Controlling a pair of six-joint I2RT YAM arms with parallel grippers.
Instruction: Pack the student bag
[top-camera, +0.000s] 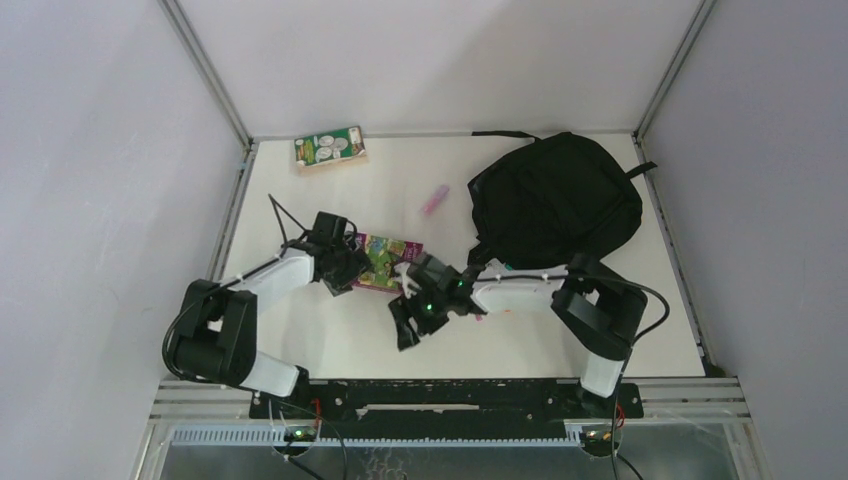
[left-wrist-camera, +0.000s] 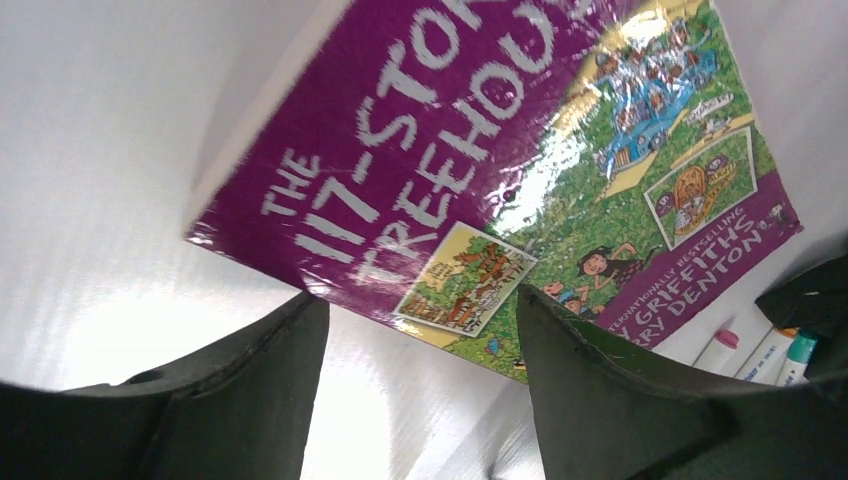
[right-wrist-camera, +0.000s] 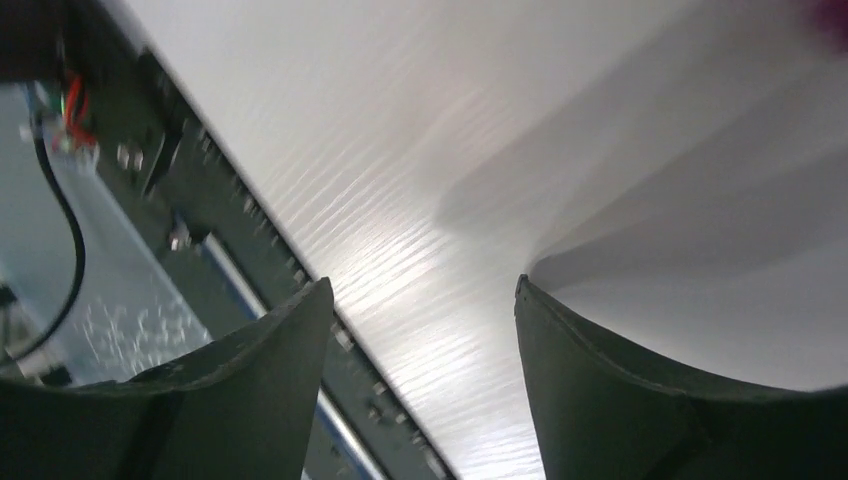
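A purple book (top-camera: 405, 250) with a colourful cover lies flat on the table, turned at a slight angle. My left gripper (top-camera: 350, 275) is at the book's left end; in the left wrist view its fingers (left-wrist-camera: 270, 370) stand apart with part of the book (left-wrist-camera: 380, 180) visible ahead of and between them. My right gripper (top-camera: 412, 312) is near the book's front right corner, its fingers parted over bare table in the right wrist view. The black bag (top-camera: 560, 200) lies at the back right. A pink item (top-camera: 435, 199) rests left of it. Several markers (left-wrist-camera: 765, 352) are partly covered by the right arm.
A green book or box (top-camera: 330, 147) lies at the back left edge. The table's front edge (right-wrist-camera: 370, 370) passes close to my right gripper. Bare table (top-camera: 350, 350) spans the front left.
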